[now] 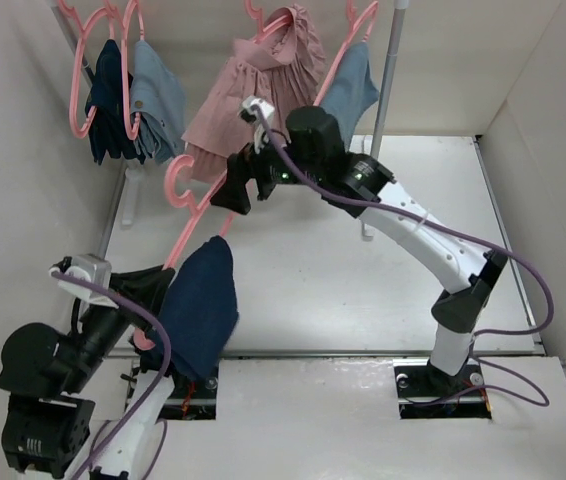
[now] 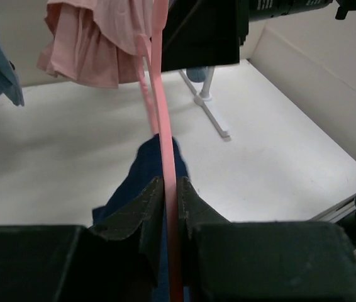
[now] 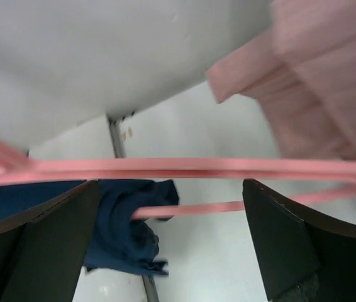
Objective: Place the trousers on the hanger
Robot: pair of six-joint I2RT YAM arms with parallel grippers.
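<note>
Navy trousers (image 1: 198, 305) hang over the lower bar of a pink hanger (image 1: 189, 228) that slants upward to the right, its hook near the middle. My left gripper (image 1: 168, 272) is shut on the hanger's near side; in the left wrist view the pink hanger bar (image 2: 163, 145) runs up from between its fingers, with the navy cloth (image 2: 134, 179) behind. By the hanger's upper end is my right gripper (image 1: 228, 185), open. In the right wrist view the upper hanger bar (image 3: 184, 167) crosses between its parted fingers, and the trousers (image 3: 124, 220) show at left.
Just above the right gripper hangs a pink dress (image 1: 263, 80). Blue trousers (image 1: 156, 100) on a hanger are at the upper left, and another blue garment (image 1: 351, 90) is at the upper right, beside a rack post (image 1: 388, 85). The white floor at right is clear.
</note>
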